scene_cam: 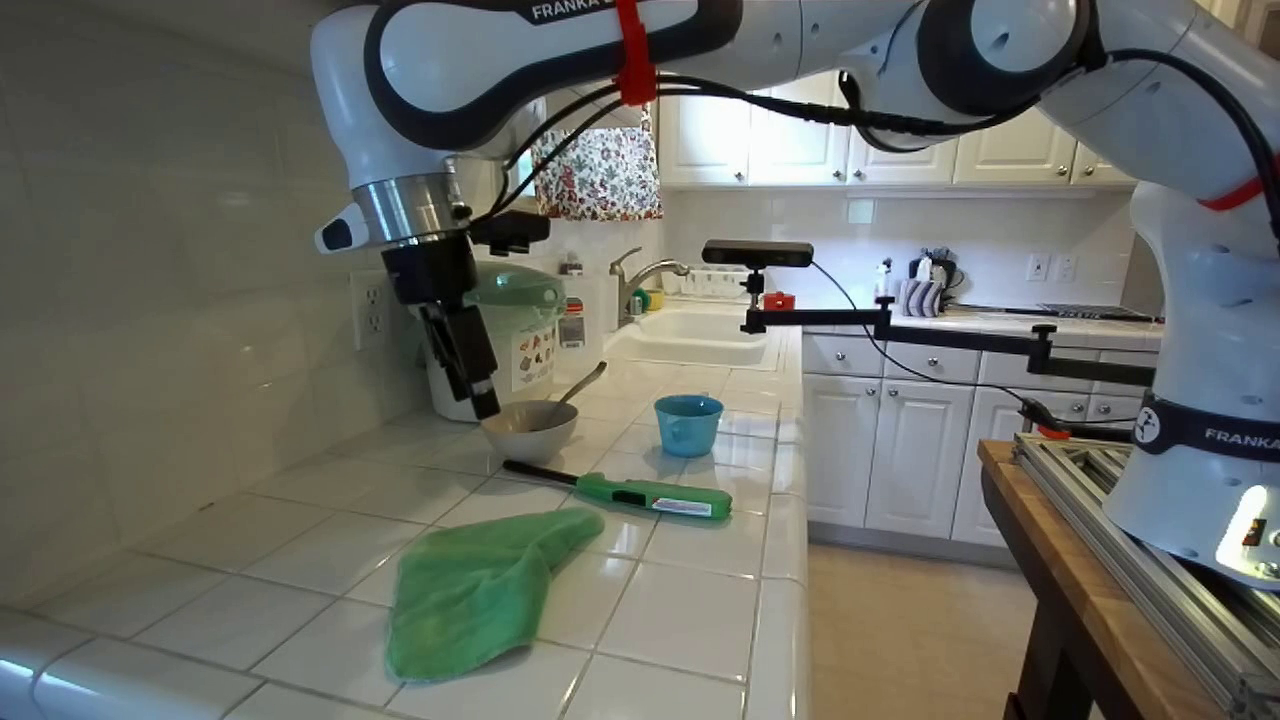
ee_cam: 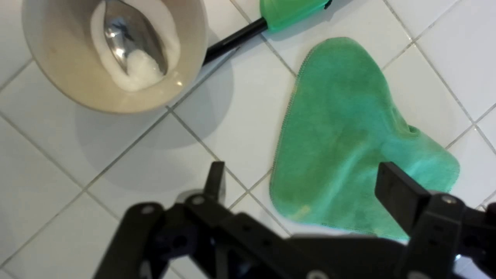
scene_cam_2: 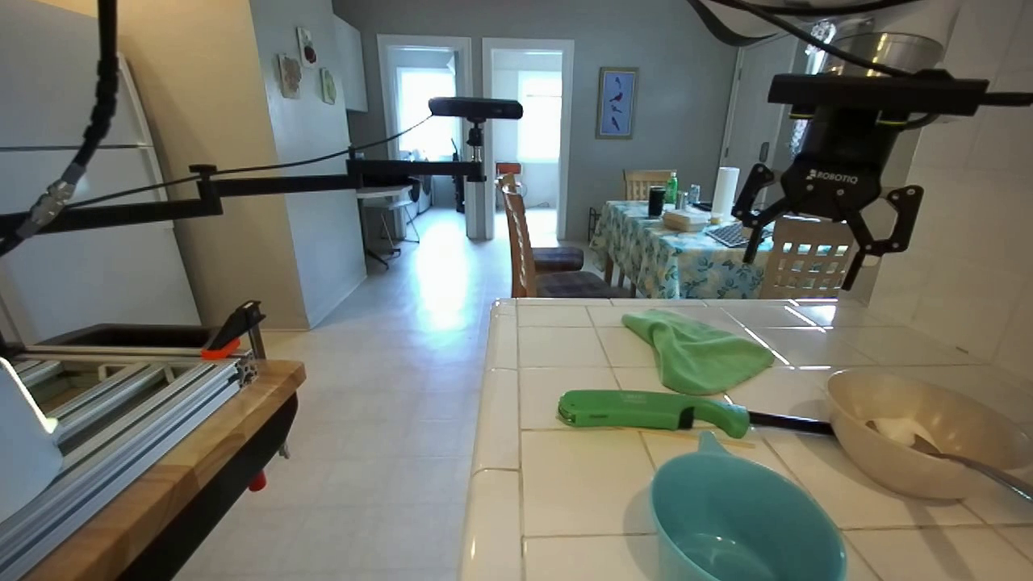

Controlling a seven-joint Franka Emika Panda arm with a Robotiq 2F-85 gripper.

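My gripper [scene_cam_2: 799, 274] hangs above the tiled counter with its fingers spread wide, open and empty. In the wrist view a green cloth [ee_cam: 339, 139] lies crumpled below, partly behind the right finger [ee_cam: 402, 197]. A beige bowl [ee_cam: 55, 55] at the upper left holds a metal spoon [ee_cam: 132, 35] and some white stuff. The green lighter [scene_cam_2: 629, 408] lies on the tiles between cloth and bowl, its black tip beside the bowl. A blue cup [scene_cam: 689, 425] with a small spout stands upright near the counter's open edge.
A tiled wall [scene_cam: 156, 300] bounds the counter on one side. A white bin with a green lid [scene_cam: 516, 288] stands behind the bowl, and the sink [scene_cam: 690, 338] lies farther back. Bare tiles surround the cloth.
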